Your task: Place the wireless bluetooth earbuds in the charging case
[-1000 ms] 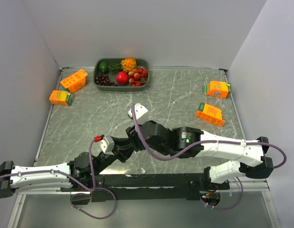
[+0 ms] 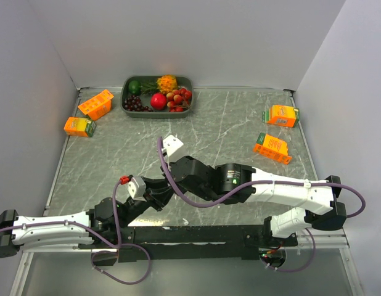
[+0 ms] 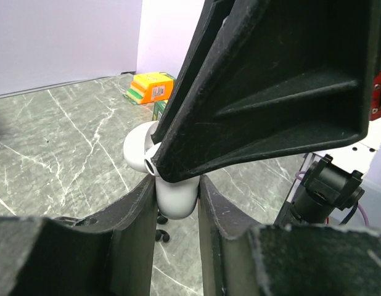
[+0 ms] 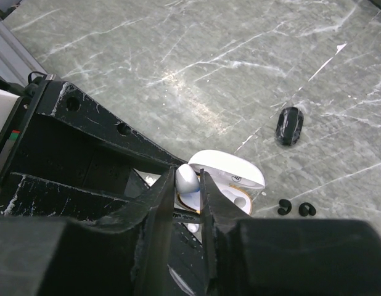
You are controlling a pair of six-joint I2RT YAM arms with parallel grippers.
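My two grippers meet at the lower middle of the top view, left [image 2: 159,191] below right [image 2: 172,172]. In the left wrist view my left gripper is shut on the white charging case [image 3: 176,203]; the right gripper's black body hangs over it and hides part of it. In the right wrist view my right gripper is shut on a white earbud [image 4: 186,177], held at the open case [image 4: 226,167]. Whether the earbud is seated in its slot I cannot tell.
A black oblong object [image 4: 289,126] and small black pieces [image 4: 306,209] lie on the marble table. A fruit basket [image 2: 126,102] stands at the back; orange boxes [image 2: 274,147] lie at both sides. The table's centre is clear.
The left arm has barely shifted.
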